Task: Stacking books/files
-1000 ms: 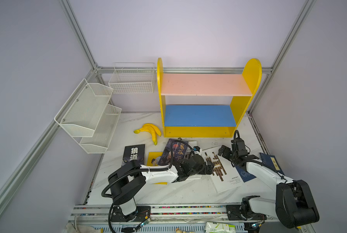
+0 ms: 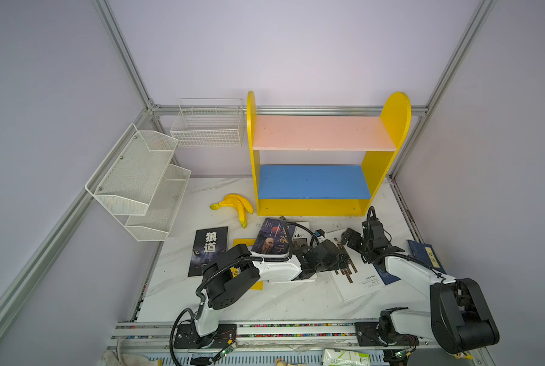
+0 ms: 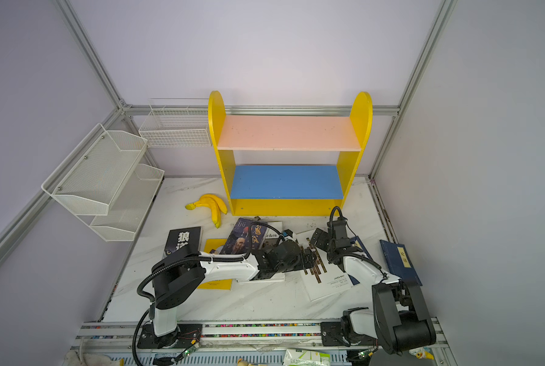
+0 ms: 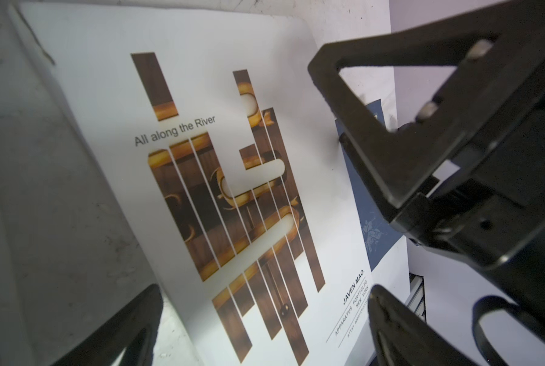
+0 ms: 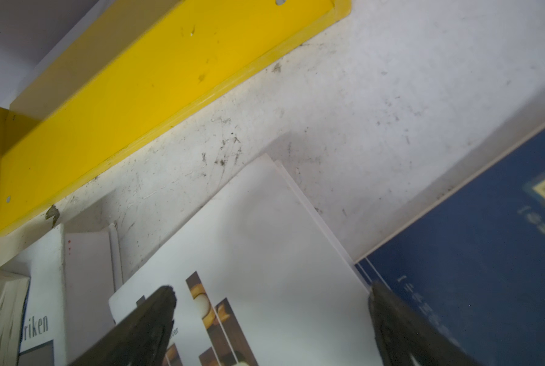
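A white book with brown strips on its cover lies flat on the table, overlapping a dark blue book. Over its left part hovers my left gripper, open and empty. My right gripper is open above the book's upper part, its fingers well apart. In the top left view, a purple book, a black book and a yellow book lie to the left, partly under the left arm. A second blue book is at far right. The yellow shelf stands empty at the back.
Toy bananas lie left of the shelf. White mesh racks hang on the left, and a wire basket hangs behind. Both arms are close together over the white book. Bare table shows along the front.
My left gripper has moved right, further over the white book. The right gripper has shifted only slightly. The books show little movement.
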